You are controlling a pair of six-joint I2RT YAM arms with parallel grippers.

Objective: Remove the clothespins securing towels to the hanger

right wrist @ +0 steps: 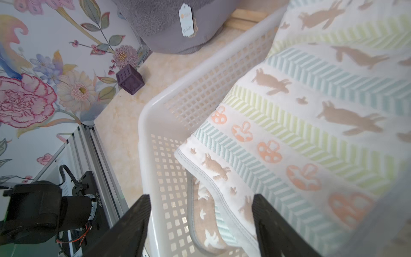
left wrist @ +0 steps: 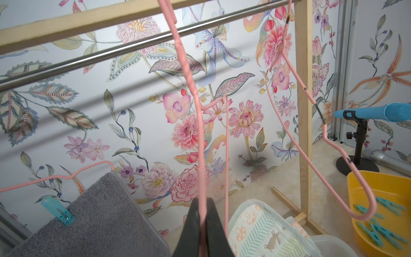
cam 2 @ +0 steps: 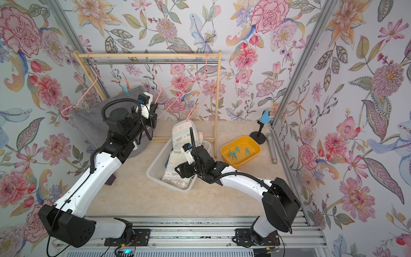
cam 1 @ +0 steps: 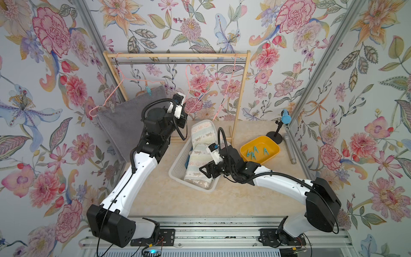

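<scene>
A grey towel (cam 1: 128, 124) hangs at the left from a pink hanger, a blue clothespin (left wrist: 57, 209) on it in the left wrist view. My left gripper is shut, up at the hangers, a thin pink hanger rod (left wrist: 192, 90) running in front of or between its fingertips; I cannot tell which. My right gripper is part open over a white laundry basket (right wrist: 149, 128) holding patterned towels (right wrist: 291, 128), nothing seen between its fingers.
A yellow tray (cam 1: 269, 150) with several blue clothespins is at the right, beside a stand (cam 1: 276, 137) with a blue cylinder. A wooden rack (cam 1: 239, 77) spans the back. The front table is clear but for a small dark purple cube at the left.
</scene>
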